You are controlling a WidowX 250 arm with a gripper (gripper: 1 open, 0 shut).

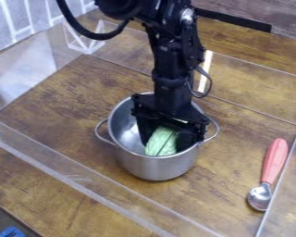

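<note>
My black gripper (170, 115) reaches down from the top into a steel pot (148, 159) at the centre of the wooden table. Inside the pot, under the gripper, lies a pale green striped object (162, 141), partly covered by the gripper. Whether the fingers are open or closed on it cannot be made out.
A scoop with a pink handle (273, 159) lies to the right of the pot. A pale upright strip stands behind the arm. The table's left side is clear, with a blue item (7, 231) at the bottom left corner.
</note>
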